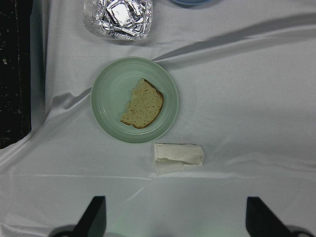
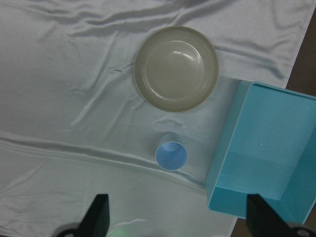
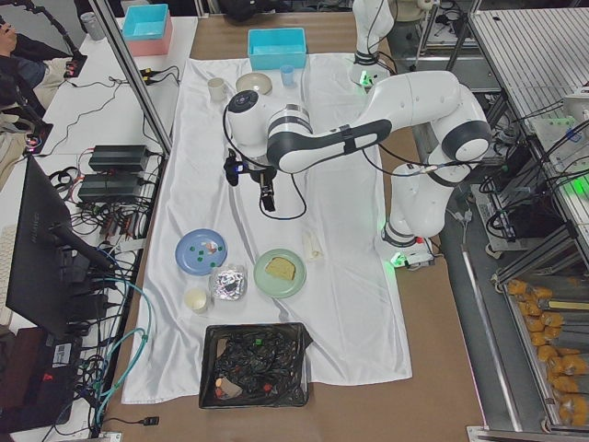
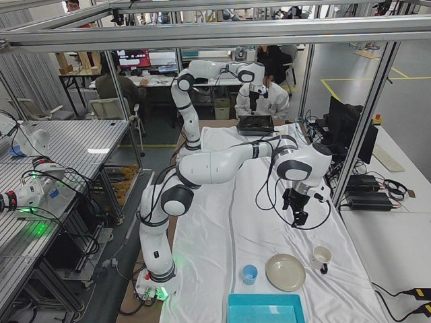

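A green plate (image 1: pixel 111 118) holds a bread slice (image 1: pixel 143 103). Near it lie a folded paper napkin (image 1: pixel 177 157), a foil-covered container (image 1: pixel 118 19) and a blue plate (image 3: pixel 191 260). At the other end are a beige plate (image 2: pixel 175 69), a blue cup (image 2: pixel 171 155), a mug (image 4: pixel 322 257) and a blue bin (image 2: pixel 256 148). Both my grippers hang above the cloth: the left (image 1: pixel 175 217) over the green plate's end, the right (image 2: pixel 177 215) over the blue cup's end. Each has its two fingers wide apart, nothing between them.
A black bin (image 3: pixel 253 366) lined with plastic stands at the cloth's near end in the camera left view, beside a pale cup (image 3: pixel 196 300). The middle of the cloth is clear. A monitor and cables crowd the left side.
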